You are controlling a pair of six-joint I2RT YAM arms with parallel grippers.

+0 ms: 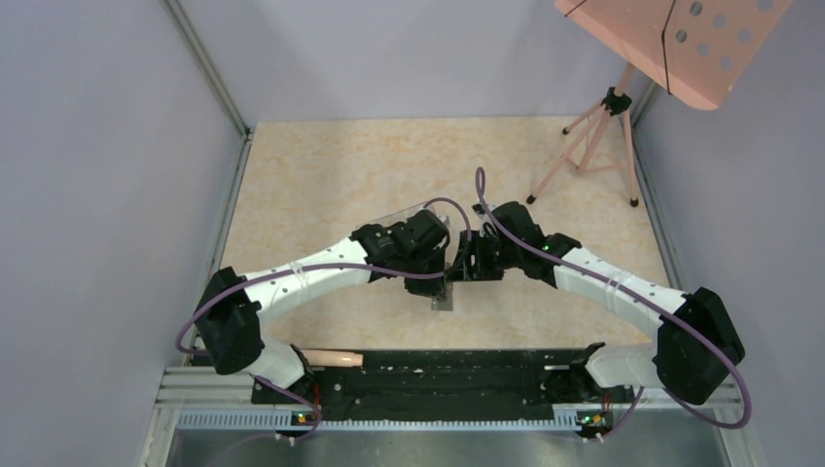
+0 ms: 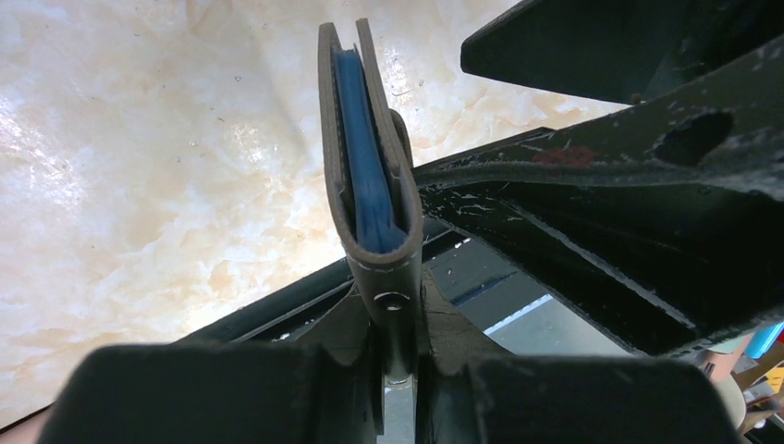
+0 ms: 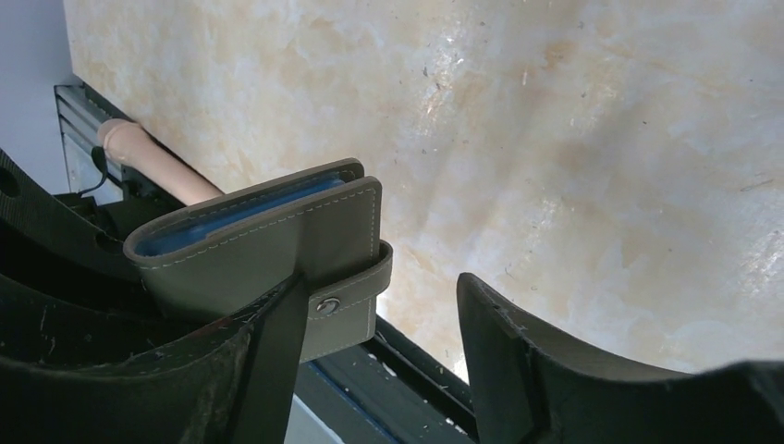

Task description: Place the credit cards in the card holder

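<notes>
A grey-brown card holder (image 2: 407, 213) with stitched edges and a snap strap stands on edge in the left wrist view, its blue inside (image 2: 365, 166) showing between the covers. My left gripper is shut on its lower end. In the right wrist view the card holder (image 3: 268, 250) lies left of centre, partly hidden by one finger (image 3: 273, 347) of my right gripper. That gripper is open, with the strap end reaching into the gap. From above, my left gripper (image 1: 438, 282) and right gripper (image 1: 462, 265) are close together. No separate credit card can be made out.
The pale marbled table (image 1: 321, 165) is mostly clear at the back. A black strip (image 1: 448, 389) runs along the front, with a pink tube (image 1: 333, 358) at its left. A pink tripod (image 1: 603, 126) stands at the back right.
</notes>
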